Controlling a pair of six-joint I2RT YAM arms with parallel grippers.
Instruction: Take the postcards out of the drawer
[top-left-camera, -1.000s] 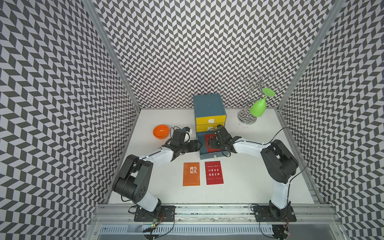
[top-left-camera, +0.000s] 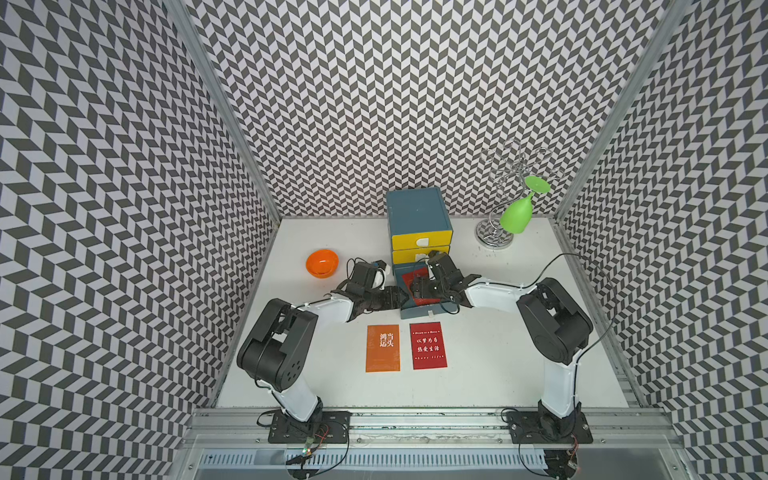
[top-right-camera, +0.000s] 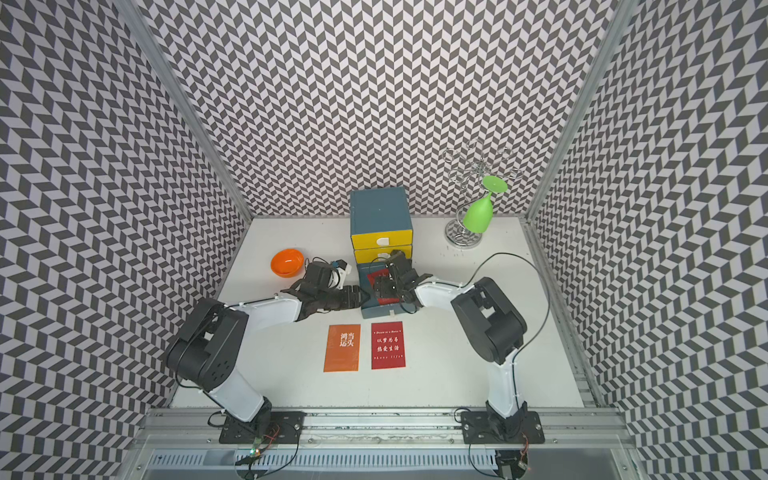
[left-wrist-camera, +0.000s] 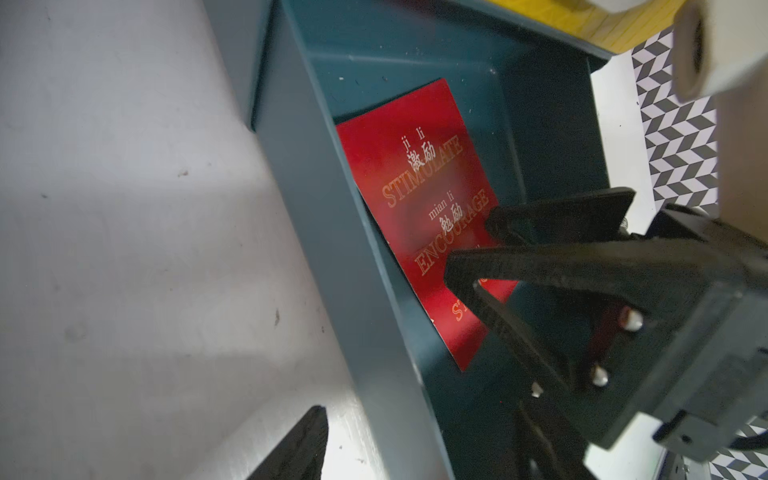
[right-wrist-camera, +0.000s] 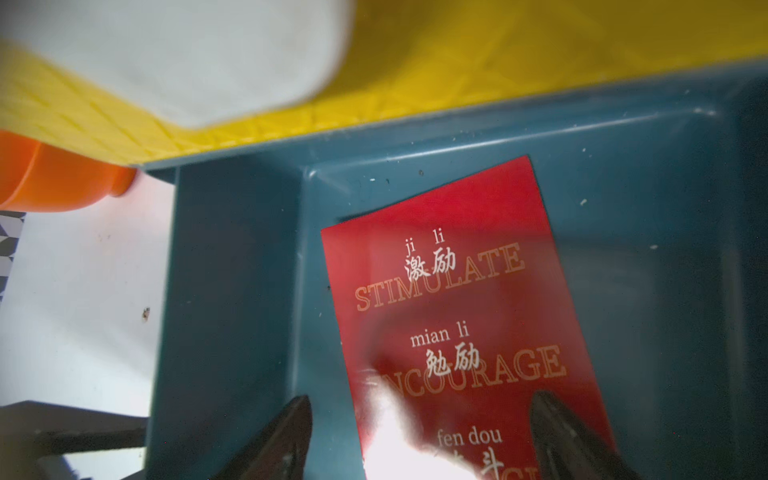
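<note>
A red postcard (right-wrist-camera: 448, 320) with white and gold lettering lies flat and slightly turned on the floor of the pulled-out blue drawer (right-wrist-camera: 640, 320). In the left wrist view that postcard (left-wrist-camera: 424, 176) lies close along the drawer's side wall (left-wrist-camera: 336, 240). My left gripper is part open, its fingertips on either side of that wall, with the card farther in. Above the card is my right gripper, open, its fingers (right-wrist-camera: 280, 444) apart. An orange postcard (top-left-camera: 383, 348) and another red postcard (top-left-camera: 429, 345) lie on the table in front of the drawer.
The blue cabinet (top-left-camera: 418, 209) with yellow drawer fronts (top-left-camera: 408, 241) stands behind. An orange bowl (top-left-camera: 322, 263) sits at left, a metal rack (top-left-camera: 493, 234) with a green goblet (top-left-camera: 517, 216) at right. Both grippers are close together at the drawer. The front table is clear beside the cards.
My left gripper has shifted slightly right and forward toward the drawer. The red card in the drawer has slid left toward the side wall. The right arm has moved little.
</note>
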